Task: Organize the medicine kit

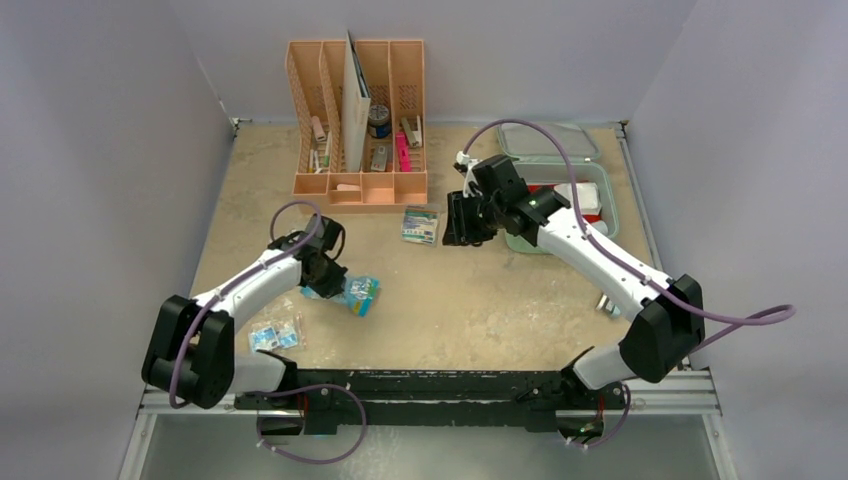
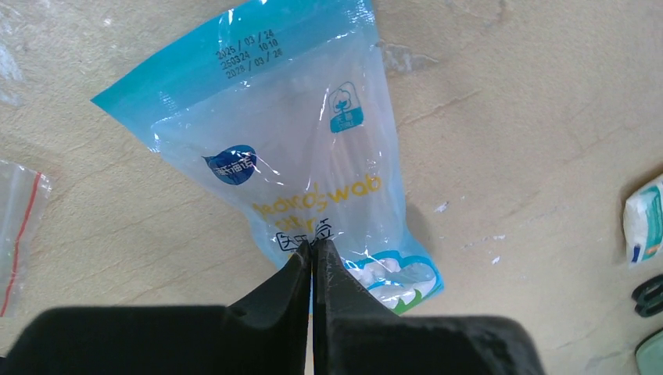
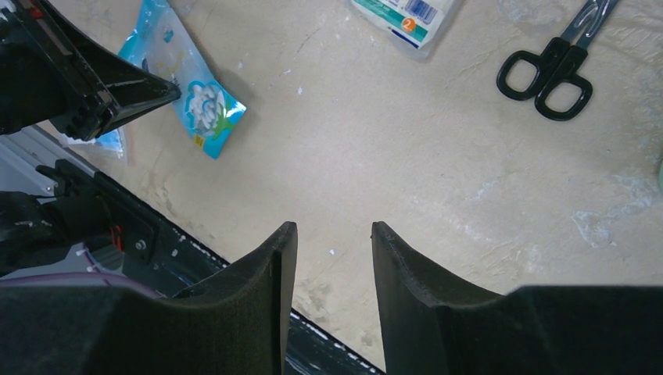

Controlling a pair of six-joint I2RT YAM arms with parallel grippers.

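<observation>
A blue and clear plastic bag of cotton swabs (image 2: 336,156) lies on the table at the left in the top view. My left gripper is shut on its film near the lower printing, where the plastic gathers in creases at the fingertips. To the right, my right gripper stands part open above the table, with nothing between its fingers. Black-handled scissors (image 3: 553,74) and a small white-and-teal pack (image 3: 410,19) lie on the table in the right wrist view. The orange organizer (image 1: 360,204) stands at the back with several items in its compartments.
A green box (image 1: 612,210) with white and red contents stands at the right, partly behind the right arm. Small clear packets (image 1: 275,338) lie at the front left. The table's middle front is clear.
</observation>
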